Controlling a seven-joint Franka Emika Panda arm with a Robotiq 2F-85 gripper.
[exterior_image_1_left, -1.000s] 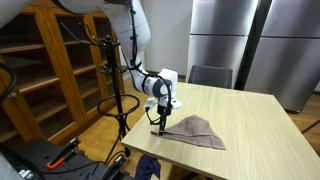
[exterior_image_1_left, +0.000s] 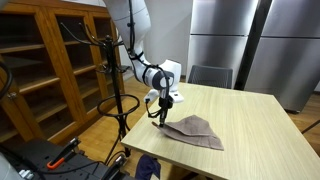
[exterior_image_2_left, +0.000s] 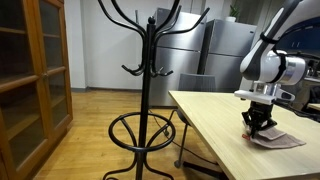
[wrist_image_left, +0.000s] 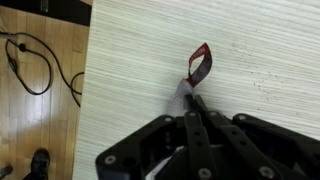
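Note:
A grey-brown cloth (exterior_image_1_left: 198, 130) lies spread and creased on the pale wooden table. At its left corner is my gripper (exterior_image_1_left: 158, 123), low over the tabletop. In the wrist view, the grey corner of the cloth (wrist_image_left: 182, 95) comes out beside the fingertips, and a dark red loop (wrist_image_left: 201, 66) extends from it. My gripper is shut with that corner at its tips; the fingers hide part of the fabric. The second exterior view shows the cloth (exterior_image_2_left: 280, 138) running away from the gripper (exterior_image_2_left: 250, 131).
A black coat stand (exterior_image_2_left: 145, 100) rises close by the table's edge. Much of the tabletop (exterior_image_1_left: 260, 125) to the right is bare. A dark chair (exterior_image_1_left: 210, 77) stands behind the table; glass-door cabinets (exterior_image_1_left: 40, 70) line the left.
The arm has shifted slightly up and to the right in the exterior view. The cloth's left corner appears to have moved with the gripper; its right part lies as before.

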